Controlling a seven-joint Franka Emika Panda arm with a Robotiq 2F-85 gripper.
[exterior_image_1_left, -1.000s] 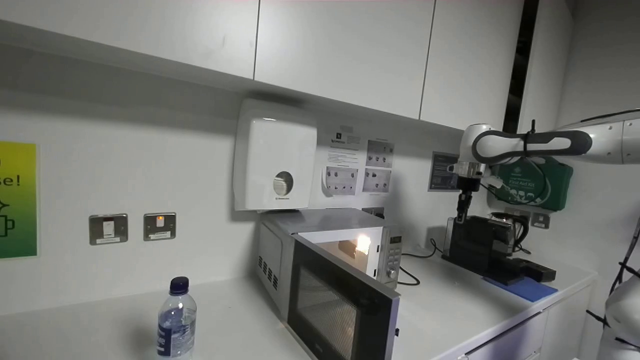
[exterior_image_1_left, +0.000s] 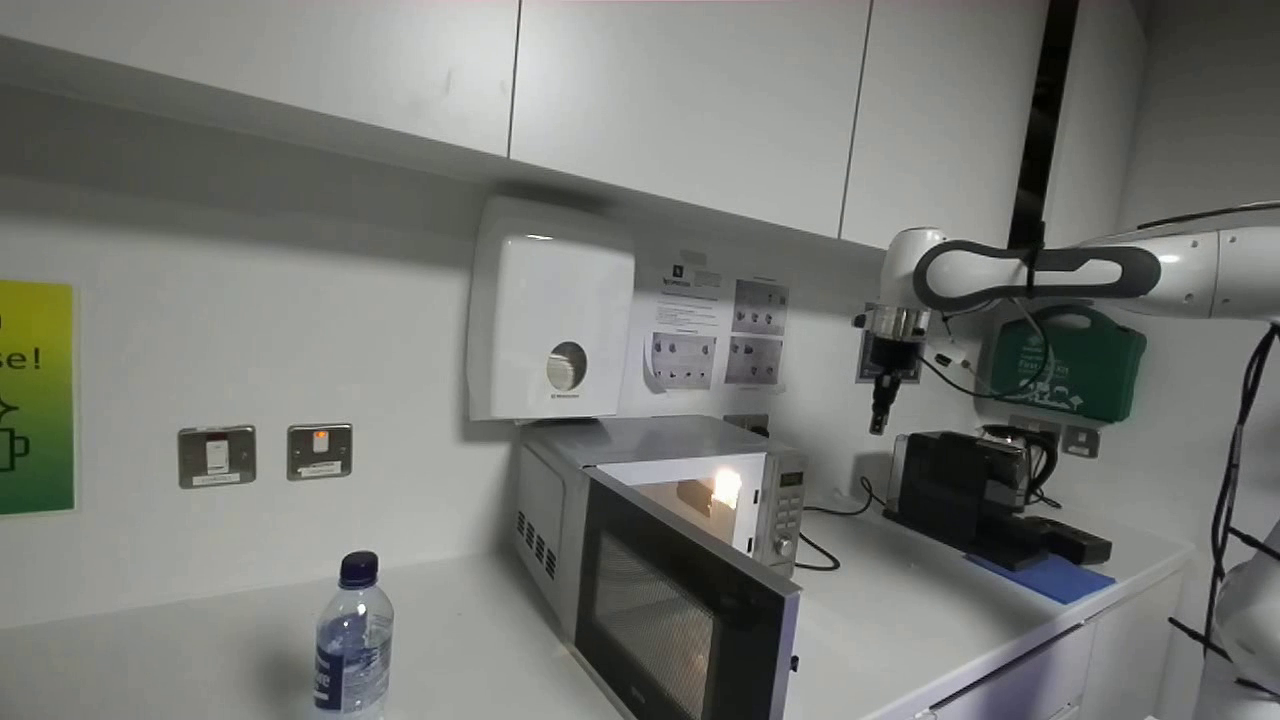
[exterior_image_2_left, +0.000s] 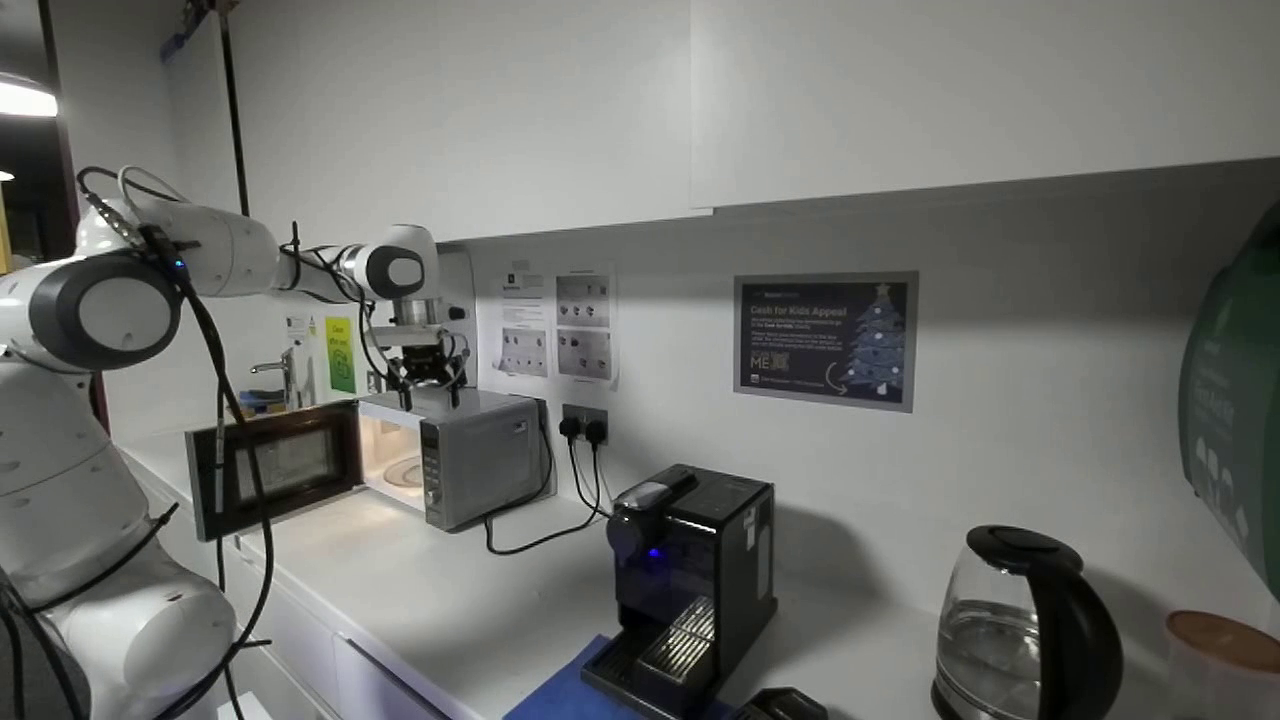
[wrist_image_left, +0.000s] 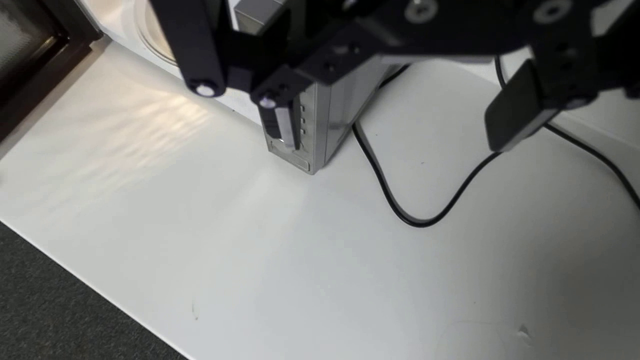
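My gripper is open, its fingers (wrist_image_left: 516, 108) wide apart with the microwave's silver corner, counter and black cable behind the gap. In the first exterior view the gripper (exterior_image_1_left: 882, 414) hangs pointing down in the air, to the right of the silver microwave (exterior_image_1_left: 672, 439). The microwave's door (exterior_image_1_left: 684, 600) stands wide open and its inside is lit. From the second exterior view, the gripper (exterior_image_2_left: 431, 397) overlaps the microwave's upper front; contact cannot be told there. A glass turntable (exterior_image_2_left: 405, 473) shows inside the cavity.
A black coffee machine (exterior_image_2_left: 696, 576) sits on a blue mat (exterior_image_1_left: 1056, 578), near a glass kettle (exterior_image_2_left: 990, 636). The water bottle (exterior_image_1_left: 354, 642) stands left of the microwave. Loose cable (wrist_image_left: 420, 223) lies on the counter. Wall cabinets (exterior_image_1_left: 690, 108) hang overhead.
In the first exterior view, the arm and gripper have shifted left, toward the microwave, and slightly up. The microwave, its open door and the bottle look the same.
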